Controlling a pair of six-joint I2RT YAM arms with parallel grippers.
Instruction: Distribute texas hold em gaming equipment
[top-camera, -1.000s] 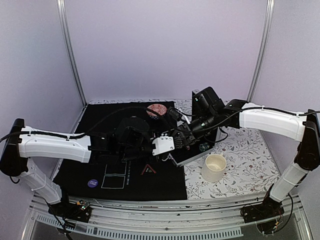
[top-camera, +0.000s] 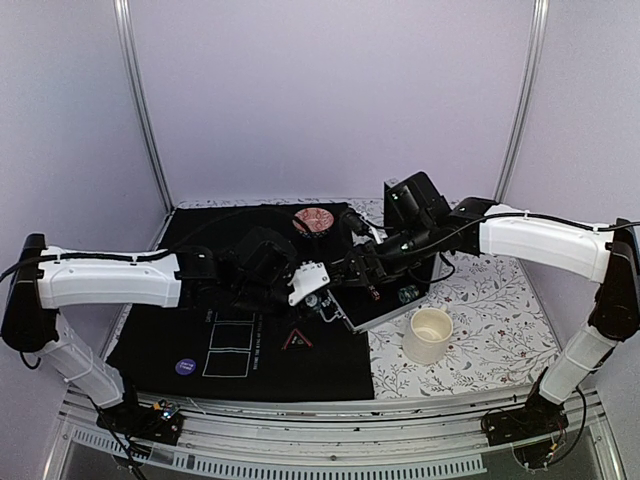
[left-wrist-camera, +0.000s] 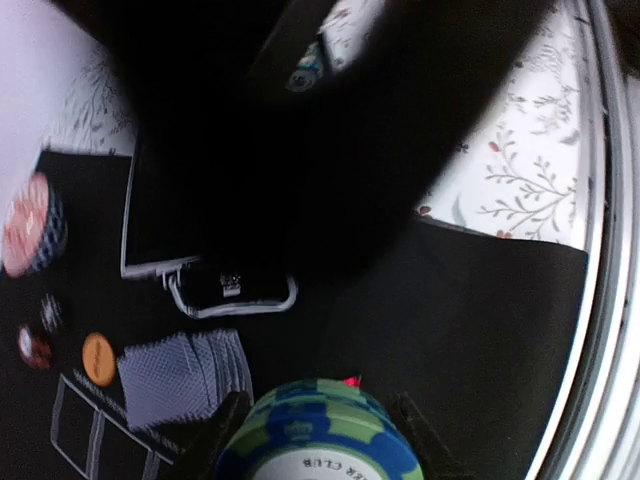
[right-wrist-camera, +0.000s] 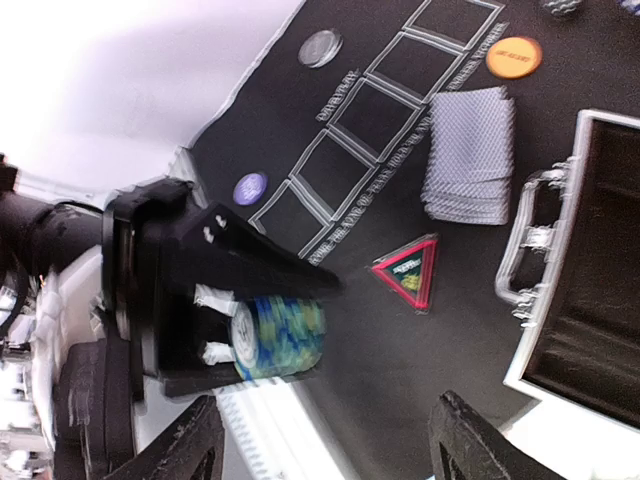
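A blue-and-green chip stack (left-wrist-camera: 318, 435) is clasped between the fingers of my left gripper (top-camera: 316, 288), held above the black mat. The right wrist view shows that same stack (right-wrist-camera: 290, 335) lying sideways in the left fingers. My right gripper stands open, apart from the stack and with nothing between its fingers. In the top view both grippers are close together at the near left corner of the open case (right-wrist-camera: 545, 330). Grey-backed cards (right-wrist-camera: 470, 160) lie fanned on the mat beside the case handle, near a red-edged triangle (right-wrist-camera: 410, 272).
An orange disc (right-wrist-camera: 514, 57), a purple disc (right-wrist-camera: 250, 188) and a silver disc (right-wrist-camera: 320, 48) lie around the printed card boxes. A pink-topped round bowl (top-camera: 314, 220) stands behind. A cream cup (top-camera: 429, 335) is on the floral cloth right of the mat.
My left gripper has drawn left, away from the right gripper, carrying the chip stack. The right arm has hardly moved, and a gap now shows between the two grippers.
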